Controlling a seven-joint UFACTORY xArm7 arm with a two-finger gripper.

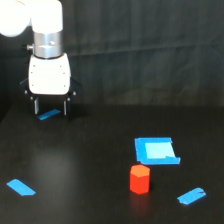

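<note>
At the far left of the table, my gripper (pixel 51 106) points straight down, its two fingers spread wide apart. Just below it lies a flat blue piece (pixel 49 115), between or slightly behind the fingertips; I cannot tell its exact depth, and nothing shows held. A red hexagonal block (pixel 140 179) stands on the dark table right of the middle. Behind it rests a blue tray (pixel 170 160) with a whitish inner surface.
One flat blue piece (pixel 20 187) lies at the front left and another (pixel 191 196) at the front right. Much of the black table (pixel 85 160) in the middle is bare. A dark curtain (pixel 150 60) hangs behind.
</note>
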